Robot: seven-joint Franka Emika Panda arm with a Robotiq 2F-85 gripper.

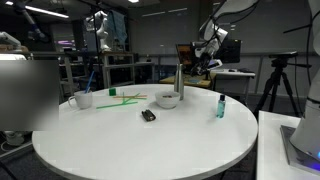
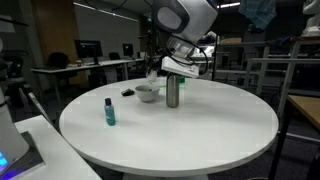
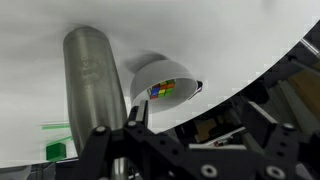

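Note:
My gripper stands open above the table, with its dark fingers at the bottom of the wrist view and nothing between them. Ahead of it is a white bowl [image 3: 147, 78] with a small multicoloured cube [image 3: 162, 89] inside. A tall silver bottle [image 3: 92, 85] stands beside the bowl, on the left of the wrist view. Exterior view 1 has the bowl [image 1: 168, 101] just in front of the bottle [image 1: 179, 84]. Exterior view 2 shows the bowl [image 2: 146, 94] left of the bottle [image 2: 173, 92], with the white arm over and behind them.
A small blue-green bottle [image 1: 221, 106] stands near the table's right edge. Farther left are a black object [image 1: 148, 115], a white mug [image 1: 83, 100], green and orange sticks [image 1: 125, 101] and a green block [image 1: 112, 92]. The front of the white table [image 1: 150, 145] is clear.

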